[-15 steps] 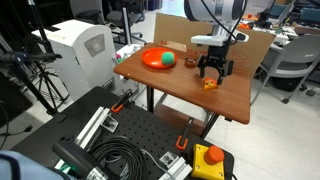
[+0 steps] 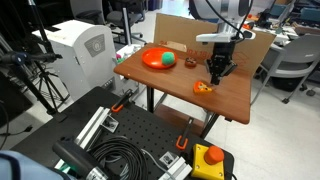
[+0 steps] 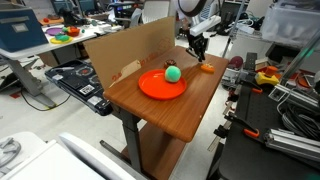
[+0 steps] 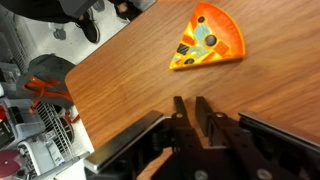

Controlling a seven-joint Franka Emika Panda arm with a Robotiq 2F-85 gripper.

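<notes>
A toy pizza slice point(image 4: 207, 42), orange with colored toppings, lies flat on the brown table point(image 4: 135, 75). My gripper is low over the table, with its fingertips close together and a narrow gap between them. I see nothing in that gap, and how far the fingers are closed is unclear. The slice is apart from the fingertips, towards the top of the wrist view. In exterior view 1 the slice point(image 2: 204, 88) is just left of the gripper point(image 2: 214, 82). Exterior view 2 also shows the slice point(image 3: 207, 68) near the table's far end.
A red plate point(image 2: 158, 57) sits at the table's other end, with a green ball point(image 2: 167, 59) at its edge. Small brown items point(image 3: 173, 66) are near the cardboard panel point(image 3: 115, 57). Open tabletop lies between plate and slice.
The slice was under the gripper a second ago and now lies a little to its left in exterior view 1. The gripper has shifted slightly right.
</notes>
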